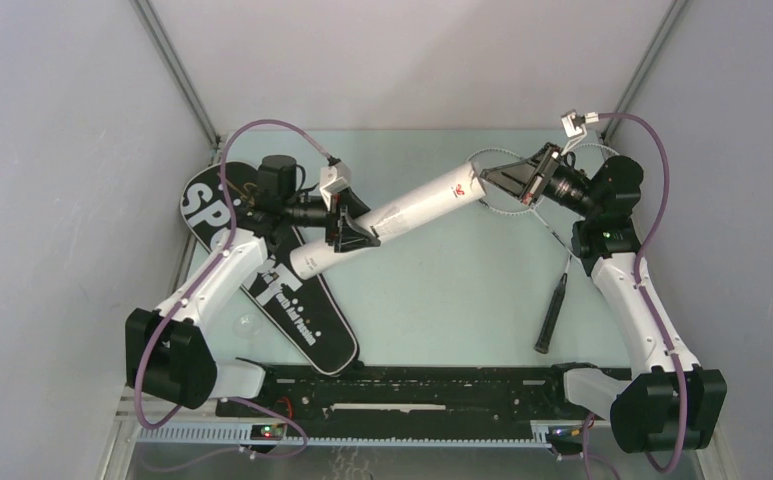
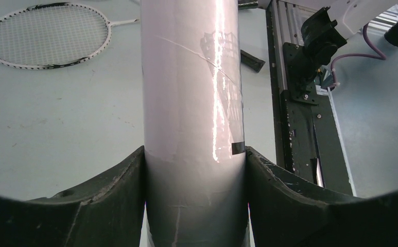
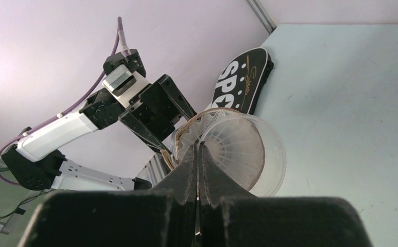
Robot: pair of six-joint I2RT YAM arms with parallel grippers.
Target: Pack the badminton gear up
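A long white shuttlecock tube (image 1: pixel 422 207) hangs slanted above the table, its open end up and to the right. My left gripper (image 1: pixel 354 228) is shut around its body; in the left wrist view the dark fingers (image 2: pixel 130 180) press both sides. Mesh shuttlecock skirts show inside the mouth in the right wrist view. A clear round lid (image 3: pixel 275 159) overlaps that mouth, offset to one side. My right gripper is shut with the lid's thin edge between its fingertips. The black racket bag (image 1: pixel 307 300) lies on the left, partly under the left arm.
Two white-rimmed rackets lie at right; one racket head (image 2: pixel 47 36) and a dark handle (image 1: pixel 552 315) show. Another clear disc (image 1: pixel 245 325) rests on the table beside the bag. The table's middle (image 1: pixel 442 310) is clear beneath the tube.
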